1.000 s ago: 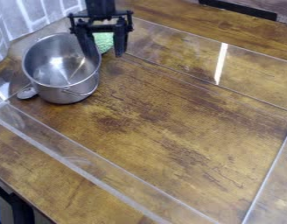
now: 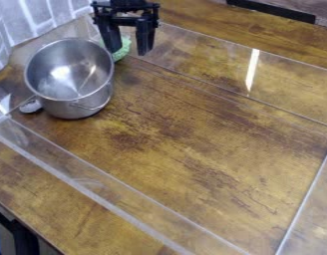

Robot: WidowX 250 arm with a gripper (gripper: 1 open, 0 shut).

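A steel pot [image 2: 68, 78] with a handle rests at the left of the wooden table. The black gripper [image 2: 127, 38] is at the top, just behind and right of the pot, its two fingers apart. A light green object [image 2: 120, 50] sits below and between the fingers, partly hidden; I cannot tell whether it is touched.
Clear plastic panels edge the work area at the front left, right and back. A whitish cloth or sheet [image 2: 20, 20] is at the back left. The middle and right of the table are clear.
The gripper dipped lower over the green object and has since risen toward the top of the view. The pot has not visibly moved.
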